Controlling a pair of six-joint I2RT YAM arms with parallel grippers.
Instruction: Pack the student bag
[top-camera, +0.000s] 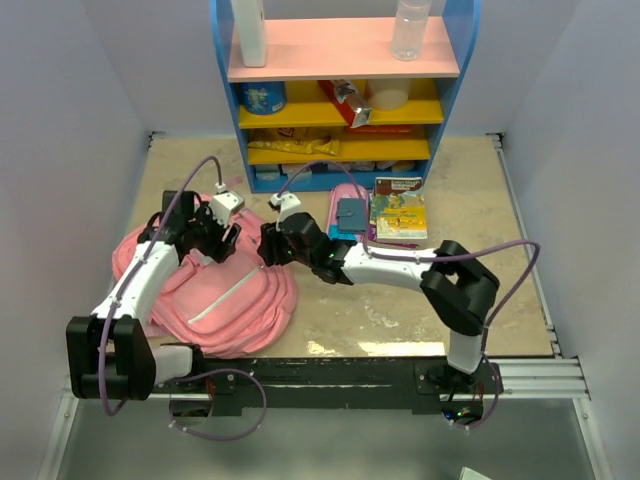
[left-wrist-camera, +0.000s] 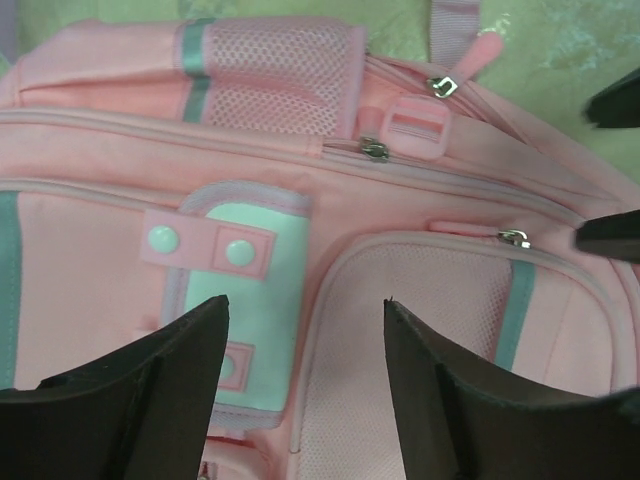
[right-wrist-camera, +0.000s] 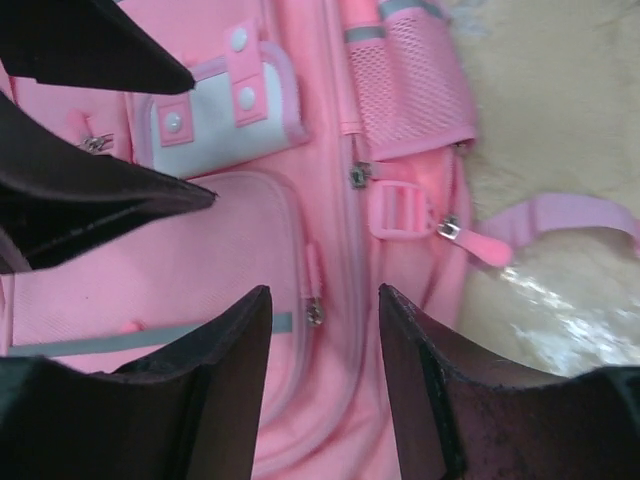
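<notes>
The pink student bag (top-camera: 232, 295) lies flat on the left of the table, with both grippers over it. My left gripper is part open above the bag's front, its fingers apart and nothing between them. A mint flap with snaps (left-wrist-camera: 262, 290) shows just beyond. My right gripper hangs over the bag's upper right side, also part open and empty. Past its fingers are a zip pull (right-wrist-camera: 314, 285) and a pink buckle (right-wrist-camera: 400, 210). The other gripper's black fingertips (right-wrist-camera: 170, 195) reach into the right wrist view.
Books (top-camera: 400, 212) and a pink pencil case (top-camera: 335, 222) with a dark blue item on it lie right of the bag, partly behind my right arm. A shelf (top-camera: 345, 64) with snacks and bottles stands at the back. The right of the table is clear.
</notes>
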